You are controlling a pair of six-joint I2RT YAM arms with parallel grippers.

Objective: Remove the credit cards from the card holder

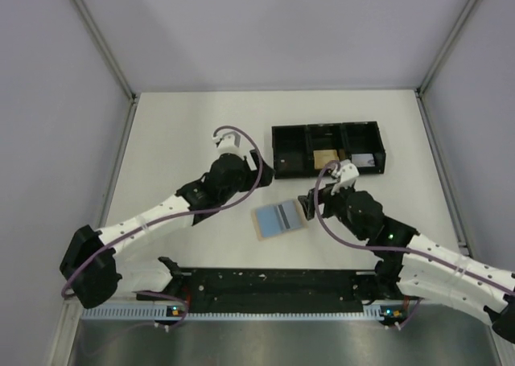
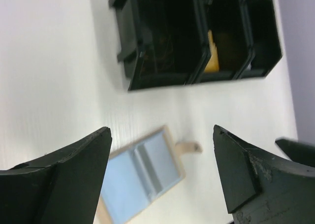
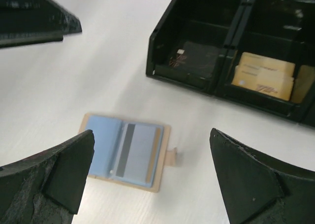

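The card holder (image 1: 280, 220) lies open on the table in front of the black box, with pale blue pockets and a dark strip on a tan backing; a small tan tab (image 3: 170, 157) sticks out at its right side. Whether cards sit inside I cannot tell. My left gripper (image 1: 257, 170) stands open above and behind-left of the holder, nothing between its fingers. My right gripper (image 1: 312, 202) is open just right of the holder, also empty. Both wrist views show the holder between the fingertips in the picture, below the grippers.
A black three-compartment box (image 1: 326, 129) stands at the back right, with tan and pale items inside. The white table (image 1: 177, 125) is clear at the back left. Its dark front edge (image 1: 265, 289) lies near both arms.
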